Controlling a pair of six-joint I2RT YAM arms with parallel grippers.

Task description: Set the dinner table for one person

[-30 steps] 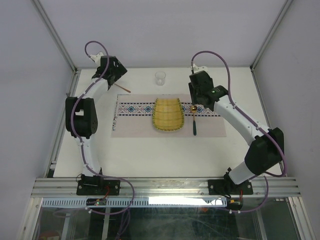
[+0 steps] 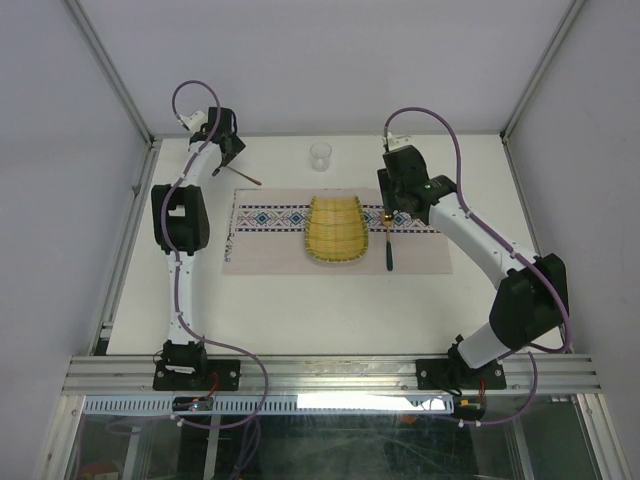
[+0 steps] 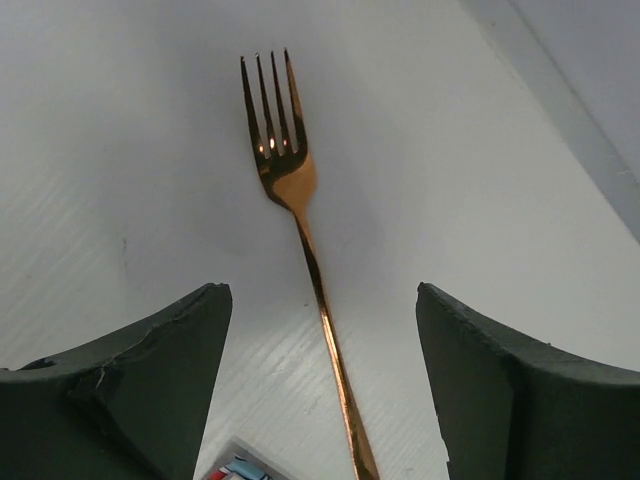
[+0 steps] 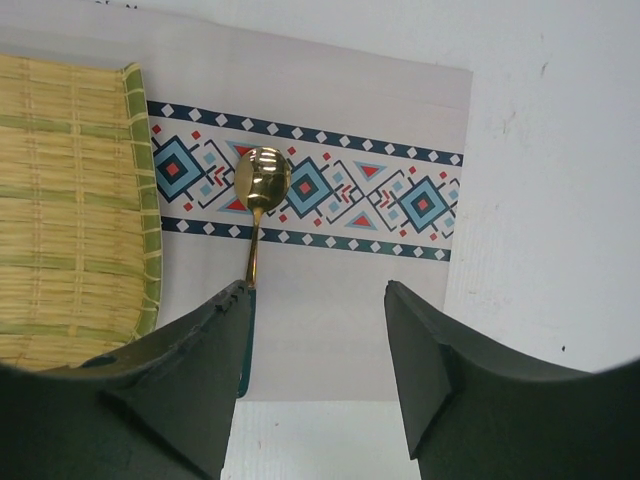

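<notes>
A fork [image 3: 295,190] lies on the white table at the back left, under my left gripper, which is open with nothing between its fingers. A spoon [image 4: 262,183] with a green handle lies on the patterned placemat [image 4: 350,300], right of the yellow woven tray [image 2: 336,228]. My right gripper hangs over that spoon, its fingers apart and holding nothing. A clear glass [image 2: 320,155] stands at the back middle, above the placemat.
Grey walls and metal rails border the table [image 2: 300,315]. The front of the table is clear, as is the area right of the placemat.
My left arm has shifted slightly right and turned straighter over the fork. The right arm has barely moved, a little lower in the top view.
</notes>
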